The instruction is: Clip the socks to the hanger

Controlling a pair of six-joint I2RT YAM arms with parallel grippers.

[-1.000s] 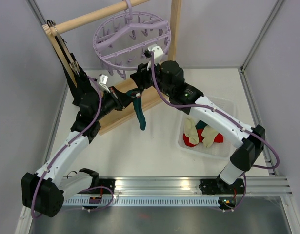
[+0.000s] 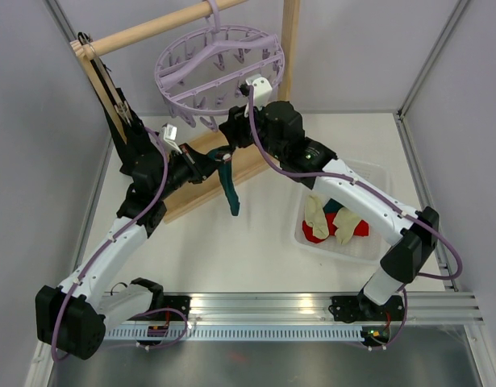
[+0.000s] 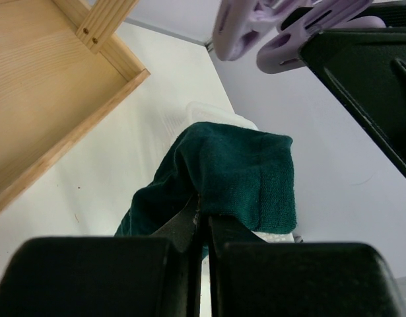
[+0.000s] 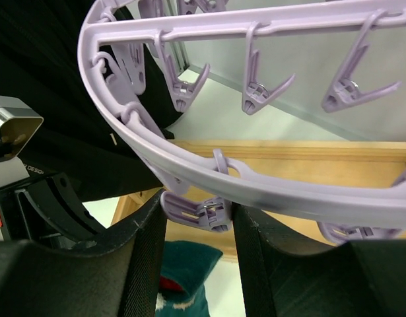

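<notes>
A dark green sock (image 3: 239,172) is pinched by my shut left gripper; its upper end folds over the fingertips. In the top view its long part (image 2: 229,189) hangs down from that gripper. The lilac round hanger (image 2: 207,68) hangs above, with clips around its rim. At the hanger's near rim, my right gripper has a lilac clip (image 4: 201,212) between its fingers, which appear to touch both sides. The sock (image 4: 183,264) is below this clip, apart from it in the right wrist view. Whether the clip's mouth is open is unclear.
A wooden frame (image 2: 147,28) carries the hanger. Black cloth (image 2: 127,137) hangs at the left. A clear bin (image 2: 344,251) with red, cream and green socks stands at the right. Both arms' ends are close together under the hanger.
The right gripper and the hanger's rim have shifted slightly to the right. The left gripper has stayed almost still, with the sock's hanging end swaying a little left.
</notes>
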